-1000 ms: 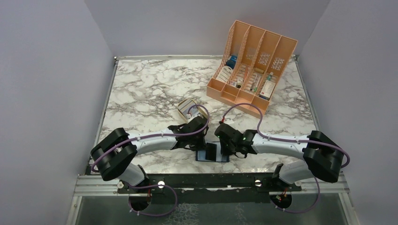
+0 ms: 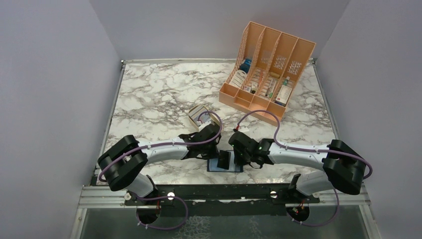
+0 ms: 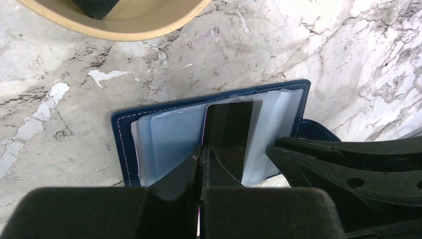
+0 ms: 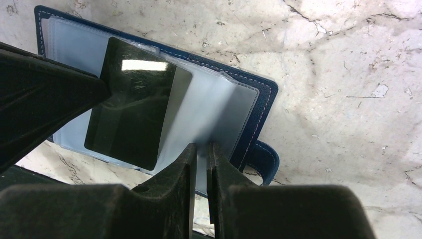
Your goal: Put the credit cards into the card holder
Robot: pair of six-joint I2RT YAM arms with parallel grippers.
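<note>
The navy card holder [image 3: 122, 149] with clear sleeves lies open at the table's front centre, between my grippers. A dark card [image 4: 130, 104] lies across its middle sleeves. My left gripper is shut at the holder, over the card's left edge in its own view; nothing clear shows between its fingers. My right gripper is low on the holder's right-hand sleeve, its fingertips close together with a narrow gap and nothing visible between them. The left gripper's body covers part of the holder in the right wrist view.
A cream container [image 3: 149, 30] with cards stands just behind the holder. A peach compartment organiser [image 2: 244, 99] with assorted items stands at the back right. The back left of the marble table [image 2: 154, 89] is clear.
Both arms are almost still; the right one has shifted very slightly to the right since a second ago.
</note>
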